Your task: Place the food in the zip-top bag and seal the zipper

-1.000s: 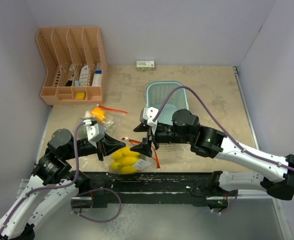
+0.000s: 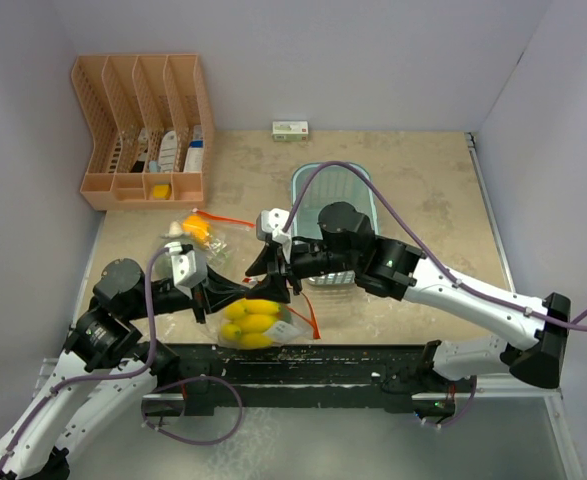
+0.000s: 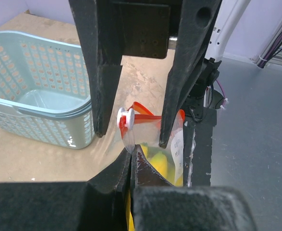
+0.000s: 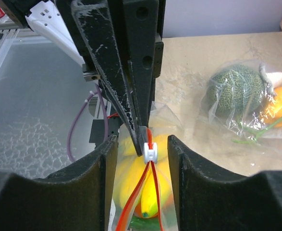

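Observation:
A clear zip bag [image 2: 245,330] with a red zipper and yellow food inside stands near the table's front edge. My left gripper is shut on the film at the bag's top edge, close to the white zipper slider [image 3: 126,119]. From the other side comes my right gripper, open, its two fingers on either side of the slider [image 4: 151,154]. Gaps show between the slider and both right fingers. Yellow food [image 4: 150,198] is visible through the bag below the zipper.
A second clear bag [image 4: 241,98] with green and orange food lies behind on the table. A pale blue basket [image 3: 44,91] stands further back. An orange divided rack [image 2: 143,130] is at the back left, and a small box [image 2: 290,131] lies by the wall.
My right gripper has moved left in the top view, bringing its fingers around the bag's slider close to the left gripper. The left arm and the bag look unmoved.

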